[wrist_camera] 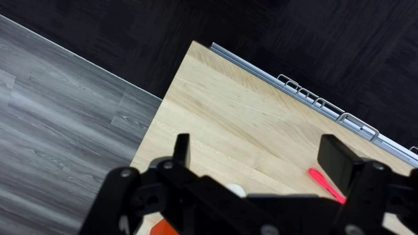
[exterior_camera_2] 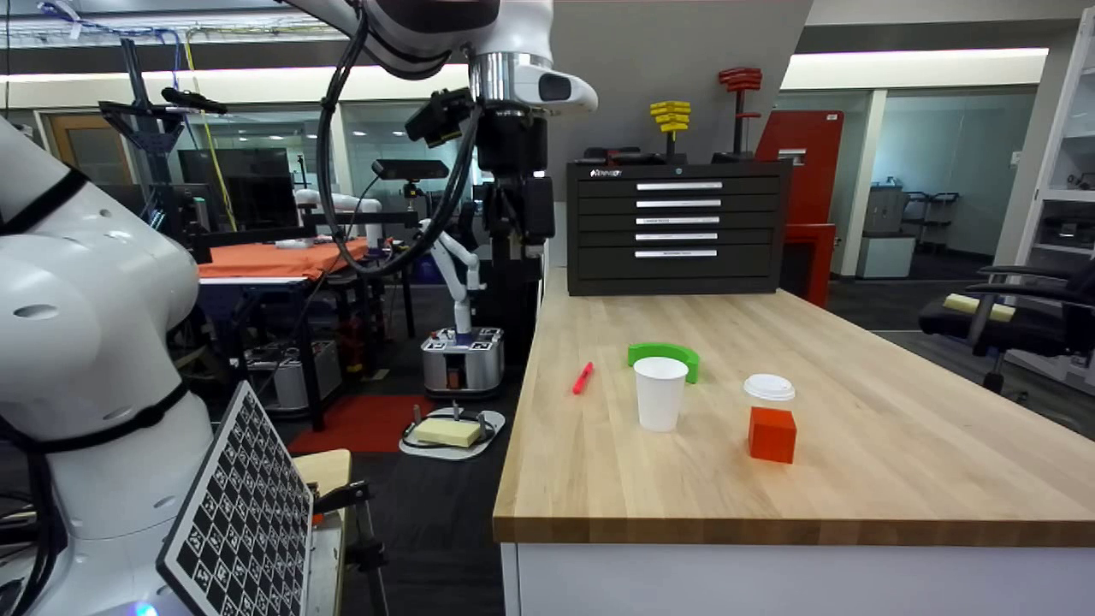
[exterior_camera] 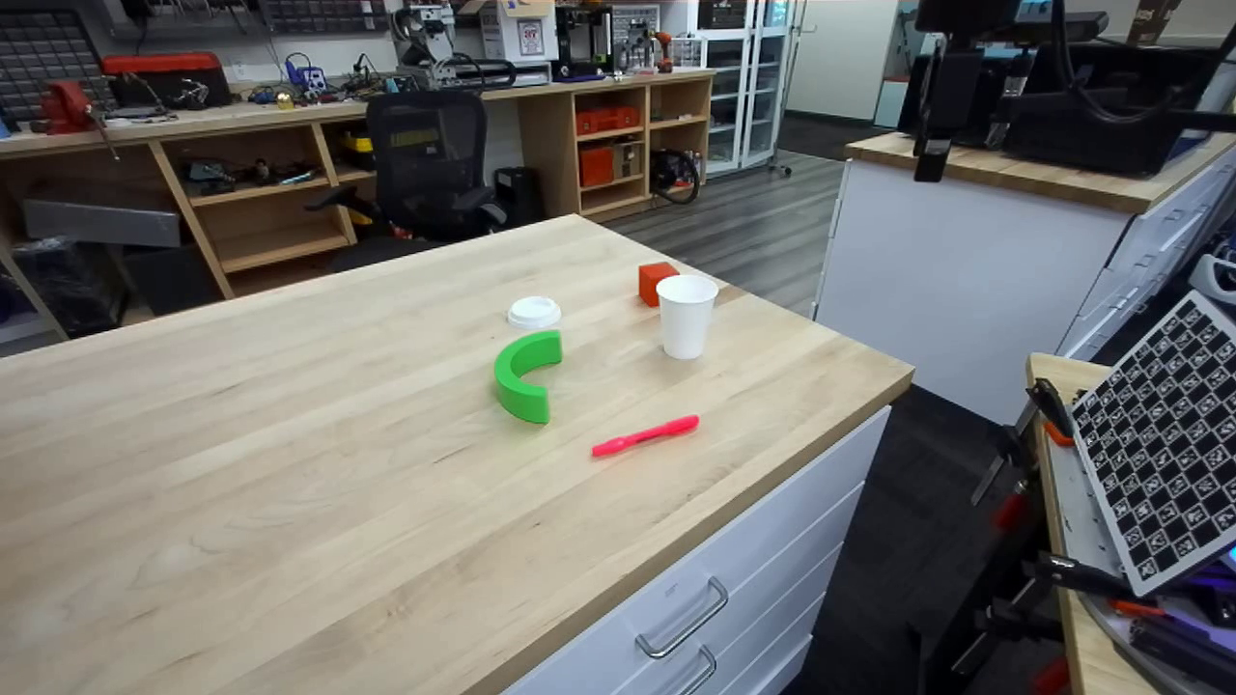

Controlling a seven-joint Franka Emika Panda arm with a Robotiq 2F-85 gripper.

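High above the wooden table [exterior_camera: 348, 463], my gripper is open, its fingers wide apart with nothing between them. A white paper cup [exterior_camera: 686, 319] stands upright near the table's end, with an orange-red cube [exterior_camera: 657, 284] close by. In exterior view 2 the white lid [exterior_camera_2: 769, 387] lies flat behind the cube. A green C-shaped piece [exterior_camera: 523, 376] rests on the table, apart from the pink-red pen [exterior_camera: 645, 435]. The wrist view shows the pen [wrist_camera: 326, 185] partly behind one finger, and only a corner of the cube [wrist_camera: 163, 227].
A black tool chest [exterior_camera_2: 672, 228] stands at the table's far end in exterior view 2. Drawer handles [exterior_camera: 684, 620] stick out along one side. A checkered board [exterior_camera: 1170, 440] leans beside the robot's base. Much of the tabletop is bare.
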